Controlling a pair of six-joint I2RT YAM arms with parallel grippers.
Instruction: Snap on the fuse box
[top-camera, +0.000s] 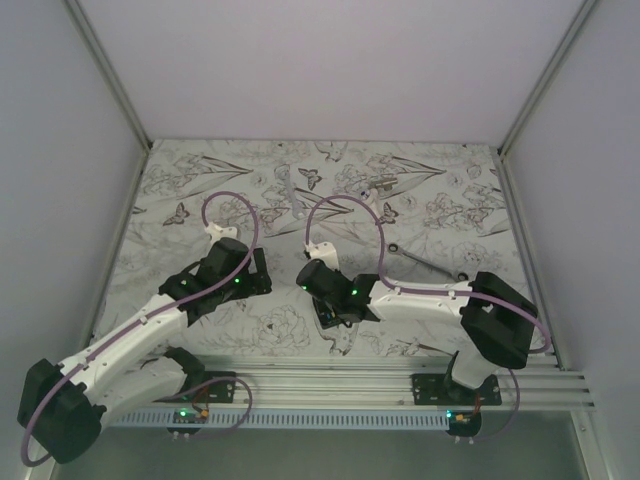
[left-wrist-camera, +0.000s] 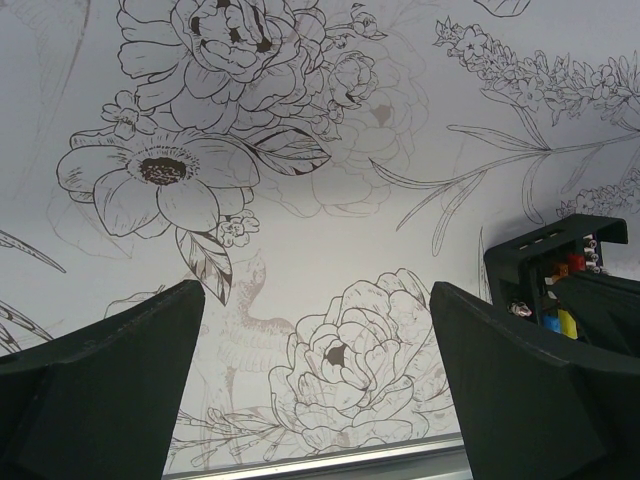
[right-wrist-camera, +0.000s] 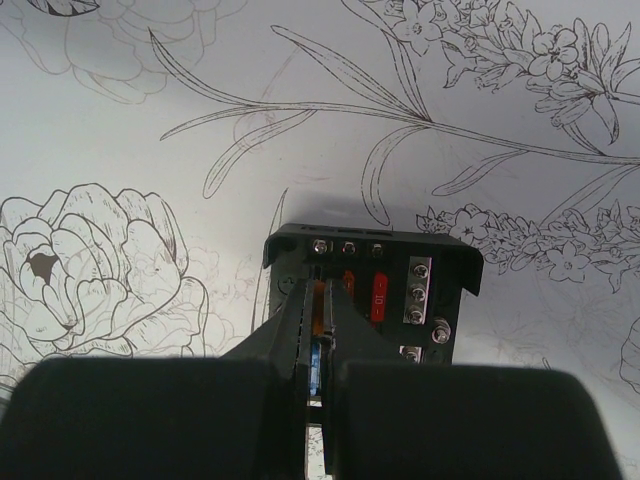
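The black fuse box (right-wrist-camera: 440, 260) lies on the patterned surface, with terminal screws and coloured fuses inside; the red fuse (right-wrist-camera: 379, 297) shows beside my right gripper. That gripper is shut and reaches down over the box's middle, its fingertips covering part of an orange and a blue piece; whether anything is between them I cannot tell. The top view shows the box (top-camera: 330, 316) mostly under the right arm. My left gripper (top-camera: 262, 270) hangs open to the left of the box, with only bare surface between its fingers in the left wrist view.
A wrench lies behind the right arm, and pliers (top-camera: 372, 200) and a pale tool (top-camera: 293, 200) lie farther back. The surface at the back left is free, and a metal rail (top-camera: 320, 368) runs along the front edge.
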